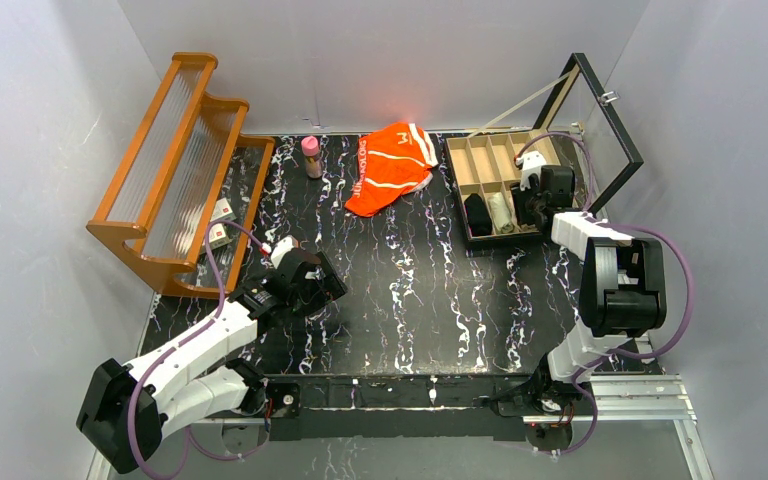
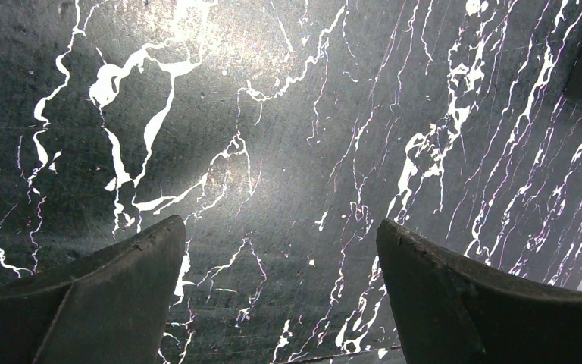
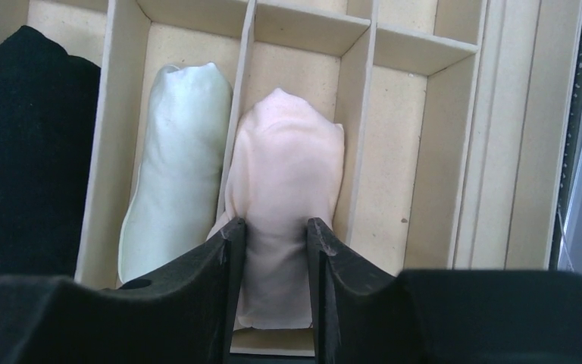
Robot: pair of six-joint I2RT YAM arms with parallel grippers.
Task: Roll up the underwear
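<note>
A rolled pink underwear (image 3: 280, 182) lies in a front compartment of the wooden organizer box (image 1: 456, 215). In the right wrist view, my right gripper reaches down over it, one fingertip at each side and the cloth creased where they touch. Whether the fingers hold it firmly cannot be told. To its left sits a pale green roll (image 3: 178, 167), then a black one (image 3: 34, 152). From above, the right gripper hides the pink roll. My left gripper is open over bare table, with nothing between its fingers.
Orange cloth (image 1: 395, 170) lies at the back middle, with a pink-capped bottle (image 1: 311, 160) to its left. A wooden shelf (image 1: 175, 170) stands at the left. The box's raised lid (image 1: 615, 130) is on the right. The table's middle is clear.
</note>
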